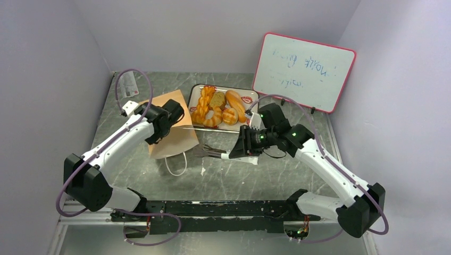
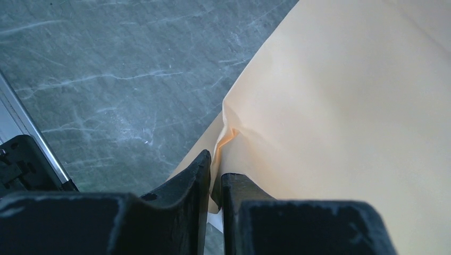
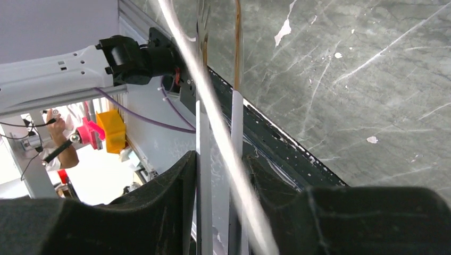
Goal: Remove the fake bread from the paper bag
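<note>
The tan paper bag (image 1: 175,141) lies tilted at left centre, its white handle (image 1: 178,172) hanging toward the front; its inside cannot be seen. My left gripper is shut on a folded edge of the bag paper. Metal tongs (image 1: 213,152) with white grips stick out leftward from my right gripper (image 1: 245,143). In the right wrist view the two tong grips (image 3: 237,122) stand apart between my open fingers. No bread shows between the tong ends. Several fake breads (image 1: 215,106) lie on the tray (image 1: 250,94) behind.
A whiteboard (image 1: 303,69) leans at the back right. A paper slip (image 1: 128,85) lies at the back left. The front middle of the grey table (image 1: 228,183) is clear. A blurred white strand (image 3: 213,106) crosses the right wrist view.
</note>
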